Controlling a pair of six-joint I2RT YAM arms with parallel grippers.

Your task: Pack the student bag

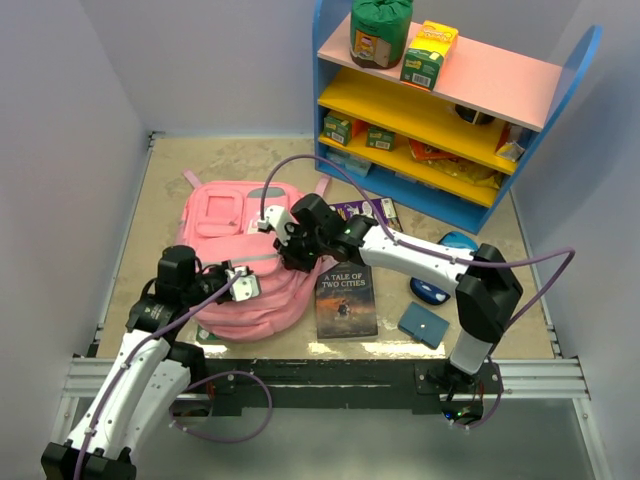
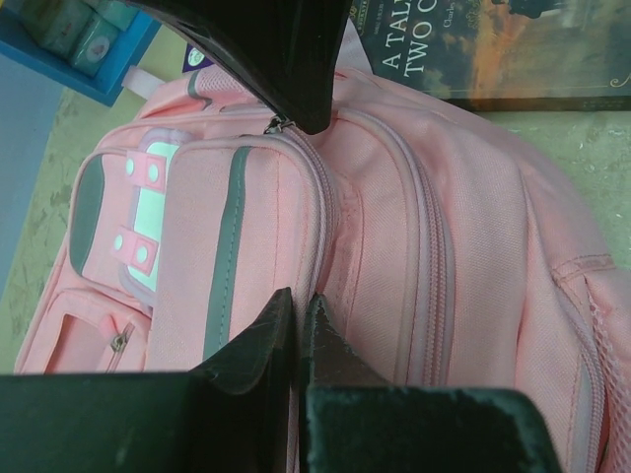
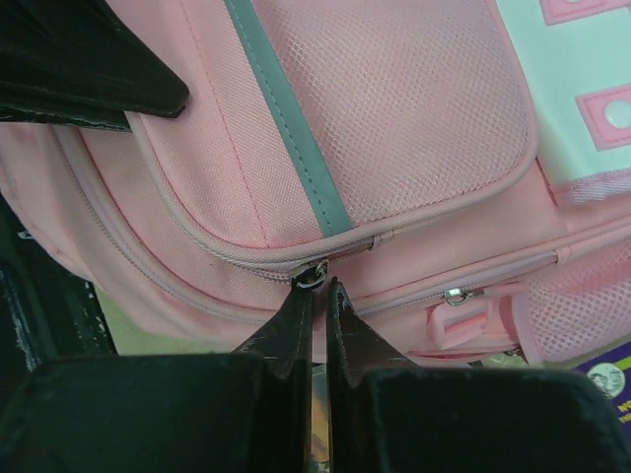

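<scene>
The pink backpack point(image 1: 240, 310) lies on the floor at the left in the top view. My left gripper is shut on the piped edge of its front pocket point(image 2: 271, 217), pinching a fold of fabric. My right gripper is shut on the small metal zipper pull point(image 3: 312, 275) at the pocket's rounded corner. That pocket's zipper looks closed along the stretch in view. To the bag's right lies a dark book, A Tale of Two Cities point(image 1: 346, 302), flat on the floor.
A purple booklet point(image 1: 366, 212) lies behind the right arm. Right of the book are a blue notebook point(image 1: 423, 325) and a blue case point(image 1: 430, 291) partly under that arm. The blue shelf unit point(image 1: 461, 193) holds boxes at the back right.
</scene>
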